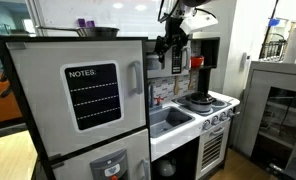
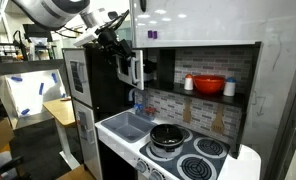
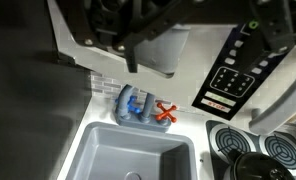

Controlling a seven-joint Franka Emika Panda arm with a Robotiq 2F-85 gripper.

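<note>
My gripper [image 2: 124, 66] is held high beside the microwave [image 2: 137, 70], over the sink side of the toy kitchen. In the first exterior view the gripper [image 1: 170, 56] is dark against the shelf opening, its fingers hard to make out. The wrist view shows the microwave's black keypad [image 3: 228, 80] close by, with a pale curved handle [image 3: 281, 106] at the right. Dark gripper parts fill the top of that view, in front of a pale box-like surface [image 3: 164, 52]. Whether the fingers are open or shut does not show clearly, nor does anything held.
Below lies the grey sink [image 2: 128, 125] with red and blue taps [image 3: 164, 112]. A black pot [image 2: 167, 136] stands on the stove. A red bowl [image 2: 217, 86] sits on the shelf. The white fridge door [image 1: 86, 95] is at the left in the first exterior view.
</note>
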